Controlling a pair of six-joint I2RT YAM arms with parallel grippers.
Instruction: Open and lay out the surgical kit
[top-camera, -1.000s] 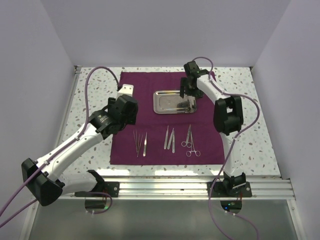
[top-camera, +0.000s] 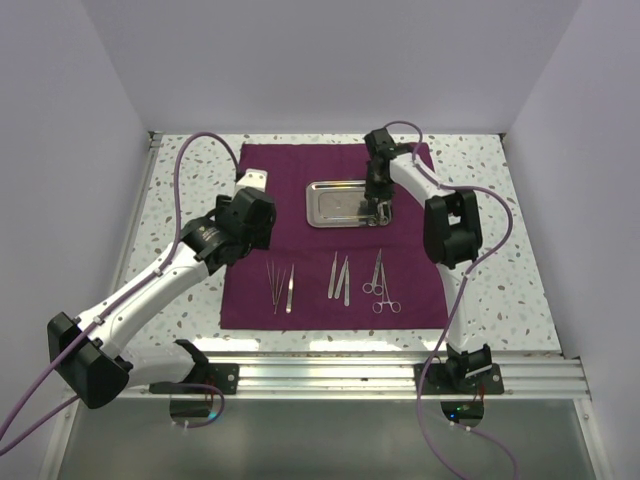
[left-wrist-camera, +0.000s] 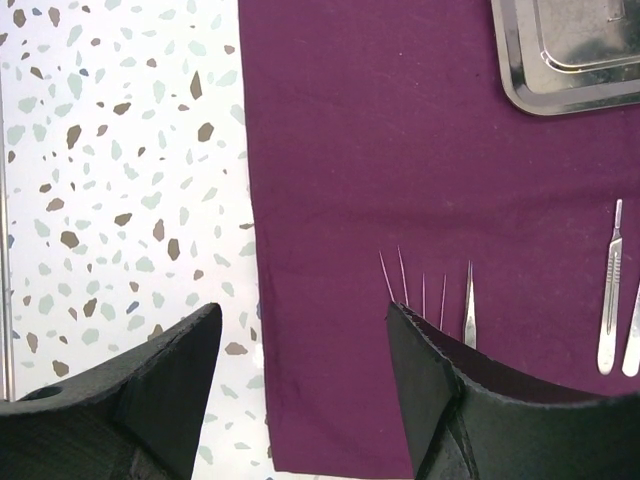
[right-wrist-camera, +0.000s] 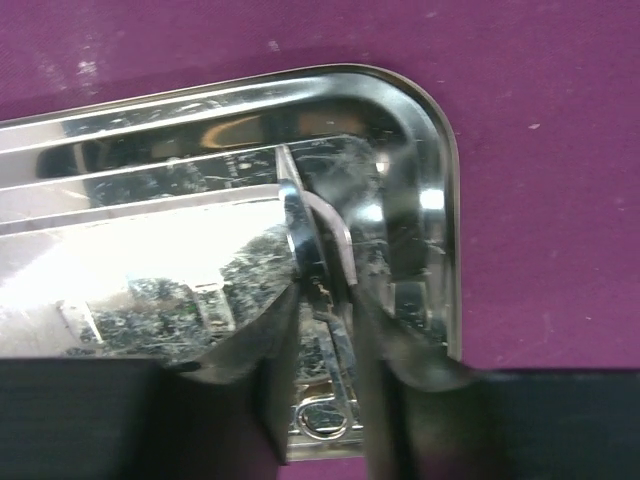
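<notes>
A steel tray (top-camera: 336, 205) lies on the purple cloth, with one ringed metal instrument (right-wrist-camera: 305, 230) at its right end. My right gripper is over it, its blurred fingers part open around the instrument; whether they touch it is unclear. My left gripper stands open over the cloth's left side, nothing between its fingers. Thin probes (top-camera: 275, 283), a slim instrument (top-camera: 290, 290), several scalpel handles and tweezers (left-wrist-camera: 610, 300), and two ringed instruments (top-camera: 385, 300) lie in a row on the lower cloth.
The white speckled table (top-camera: 510, 270) shows around the cloth (top-camera: 260, 160). The back of the cloth and the strip between tray and instrument row are clear.
My right gripper has shifted slightly left and down over the right end of the tray. The left arm moved very slightly.
</notes>
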